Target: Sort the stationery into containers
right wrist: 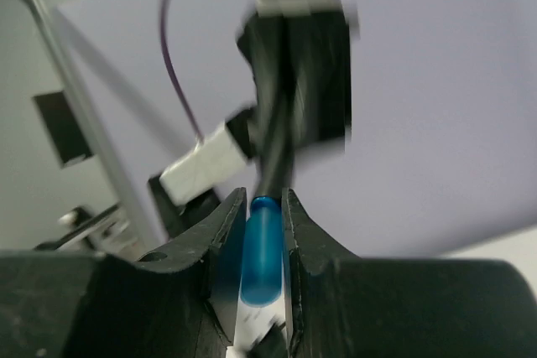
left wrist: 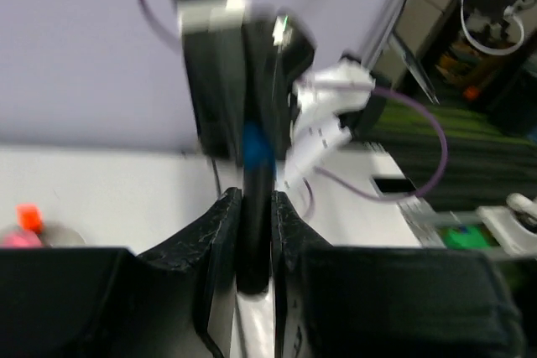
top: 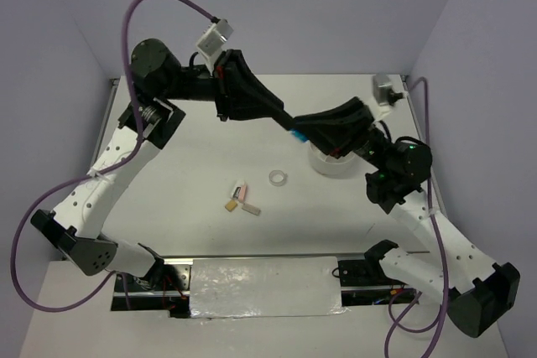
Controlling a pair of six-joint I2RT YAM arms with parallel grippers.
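Note:
My two grippers meet in mid-air over the table. The left gripper (top: pixel 281 115) is shut on the dark body of a marker (left wrist: pixel 254 232); the right gripper (top: pixel 302 132) is shut on its blue part (right wrist: pixel 262 253), in line with the dark part. Whether the two parts are joined is unclear through the blur. A white bowl (top: pixel 331 165) stands under my right arm, mostly hidden. A tape ring (top: pixel 278 178) lies mid-table, and small pieces like erasers (top: pixel 239 192) lie left of it at the front.
The left and back of the white table (top: pixel 168 199) are clear. Both arms occupy the space above it, close to each other. Walls stand at the sides and back.

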